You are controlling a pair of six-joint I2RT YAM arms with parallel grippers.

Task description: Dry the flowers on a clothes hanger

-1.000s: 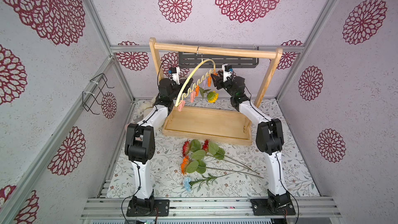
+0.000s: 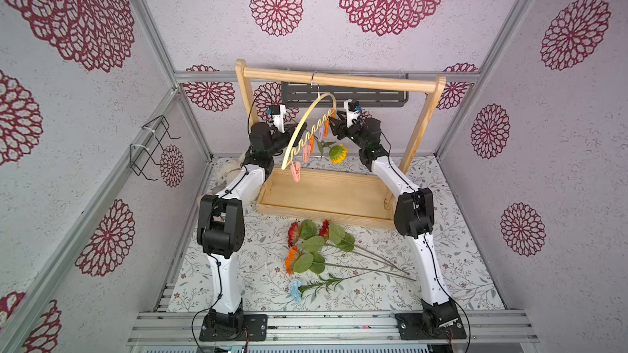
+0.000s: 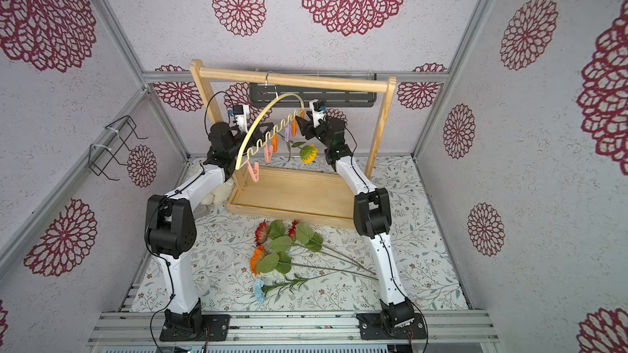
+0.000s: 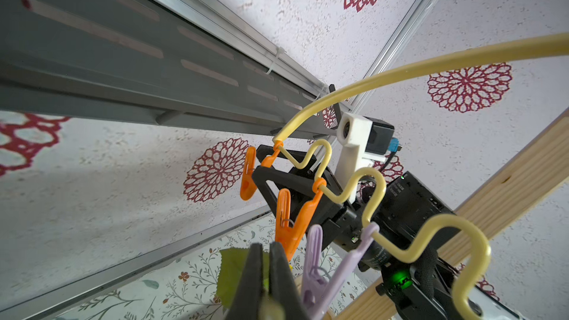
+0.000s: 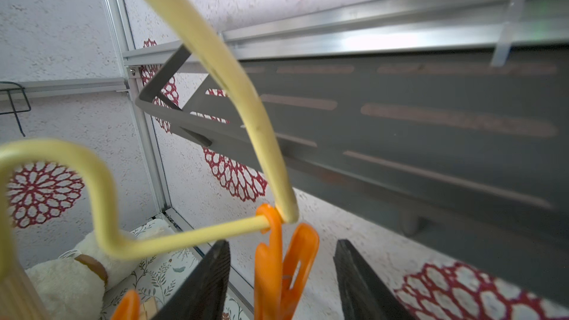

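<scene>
The yellow hanger (image 2: 297,132) hangs by its hook from the wooden bar, turned at a slant, with orange, purple and pink clips along its wavy lower rod. My left gripper is shut on the thin stem of the sunflower (image 2: 338,153), whose yellow head dangles below the hanger. A green leaf (image 4: 231,275) shows beside the left fingers, and the purple clip (image 4: 332,272) is close to their right. At the hanger's end, my right gripper is open, its fingers on either side of the orange end clip (image 5: 269,278), with gaps showing.
A wooden stand (image 2: 376,81) with a shallow tray base (image 2: 327,193) frames the hanger. Behind hangs a grey slotted shelf (image 5: 415,112). Red, orange and blue flowers (image 2: 295,291) lie on the front of the table. A plush toy (image 5: 65,284) sits at the left.
My right gripper has shifted left towards the hanger's end clip. The hanger has swung a little, its near end now further right. The left arm is nearly still; the sunflower sways slightly.
</scene>
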